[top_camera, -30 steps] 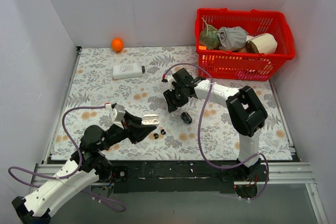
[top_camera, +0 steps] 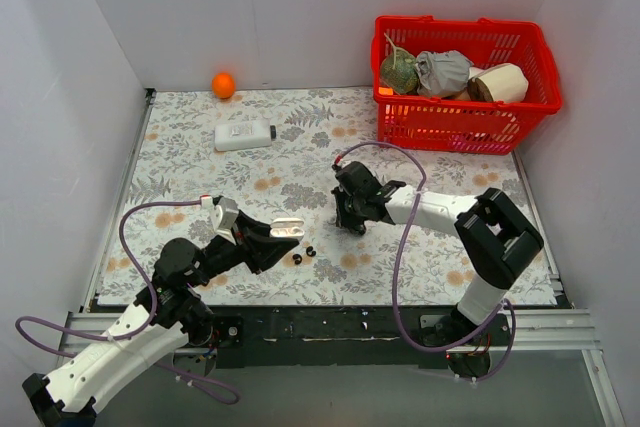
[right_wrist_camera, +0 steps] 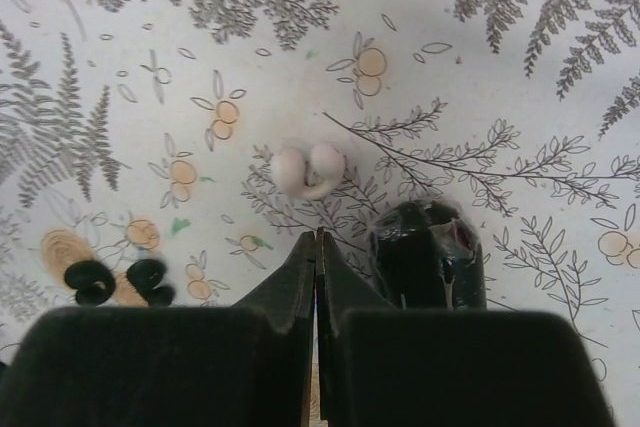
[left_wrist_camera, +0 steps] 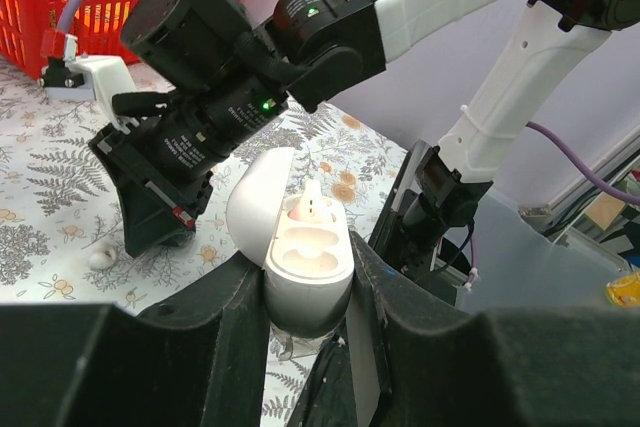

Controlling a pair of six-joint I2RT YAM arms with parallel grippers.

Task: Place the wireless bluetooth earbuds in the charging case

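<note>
The white charging case (left_wrist_camera: 312,252) has its lid open, and my left gripper is shut on its lower part; the molded hollows inside look empty. In the top view the case (top_camera: 287,228) is held above the table's front left part. A small white earbud piece, with two rounded ends, lies on the patterned cloth, and also shows as a white earbud piece (left_wrist_camera: 101,255) in the left wrist view. My right gripper points down, shut with nothing between its fingers, just short of the white piece in that view.
A glossy black rounded object (right_wrist_camera: 430,252) lies close beside the right gripper's tips. Small black earbuds (right_wrist_camera: 90,282) lie farther left. At the back are a white bottle (top_camera: 245,135), an orange (top_camera: 223,85) and a full red basket (top_camera: 470,127).
My right arm has swung right and toward the front, now covering most of the black object. My right gripper then closed without catching the small white earbud piece, which is still lying on the cloth. The left arm and the white case have stayed still.
</note>
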